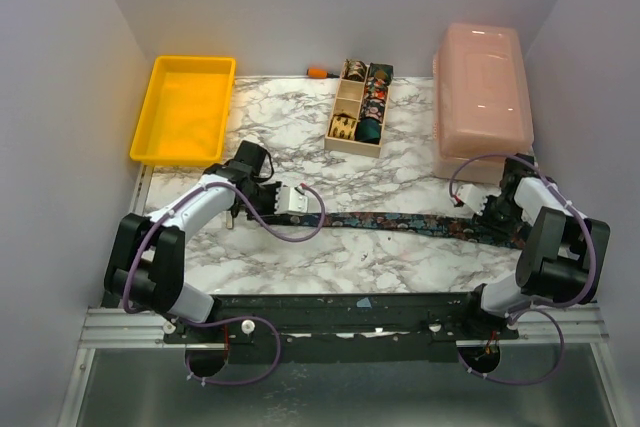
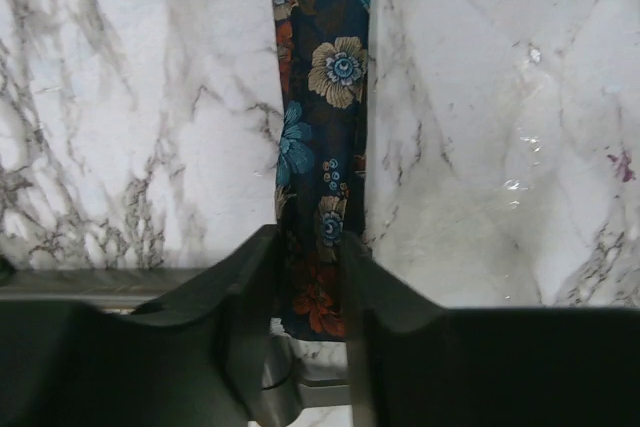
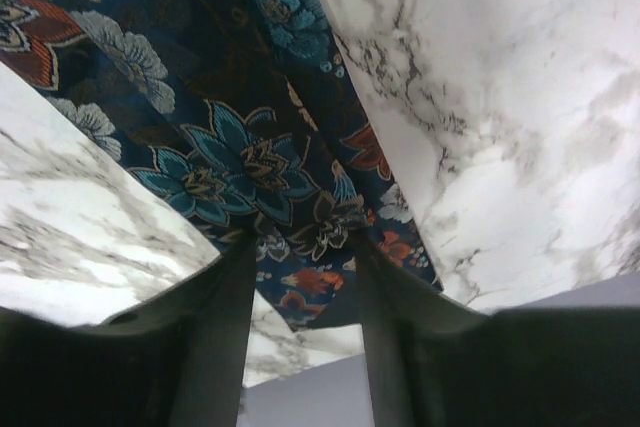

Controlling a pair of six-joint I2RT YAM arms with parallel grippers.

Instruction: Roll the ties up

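A dark navy tie with a floral pattern [image 1: 400,224] lies flat in a long strip across the marble table, running left to right. Over its left end is my left gripper, its fingers part open on either side of the narrow tie [image 2: 325,127]. The end, with an orange flower, shows just past these fingertips. My right gripper is also part open, low over the wider right end of the tie [image 3: 250,162], where one layer lies folded over another. Whether any cloth is pinched on either side cannot be told.
A wooden box [image 1: 352,146] at the back holds several rolled ties in its compartments. At the back left stands an empty yellow tray [image 1: 180,112]; a pink lidded bin [image 1: 485,87] stands close behind the right arm. Marble before and behind the tie is clear.
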